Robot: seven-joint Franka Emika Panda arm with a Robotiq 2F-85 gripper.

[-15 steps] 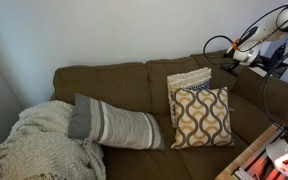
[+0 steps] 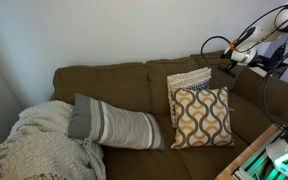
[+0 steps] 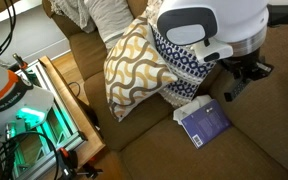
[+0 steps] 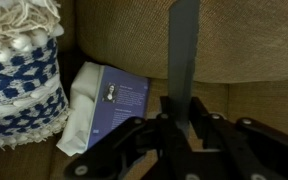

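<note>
My gripper is shut on a long, flat, dark grey object point(image 4: 184, 45), which looks like a remote control. In the wrist view it juts out past the fingers toward the top edge. Exterior view 2 shows my gripper point(image 3: 246, 74) raised over the couch seat, with a short part of the grey object point(image 3: 234, 89) below it. Far off at the right end of the couch, the gripper point(image 2: 228, 67) looks small in exterior view 1. A purple book point(image 3: 205, 122) lies on the seat below the gripper, on a white crumpled cloth or bag point(image 3: 186, 108).
A yellow-and-white patterned pillow point(image 2: 202, 117) leans in front of a blue-and-white fringed pillow point(image 4: 19, 90). To the left are a striped grey pillow point(image 2: 124, 125) and a knitted blanket point(image 2: 46, 145). The seat beside the book point(image 3: 169, 150) is bare.
The arm and gripper have shifted very slightly at the couch's right end. Green light now shows on the robot's base, which showed no green a second ago. Pillows and blanket are unmoved.
</note>
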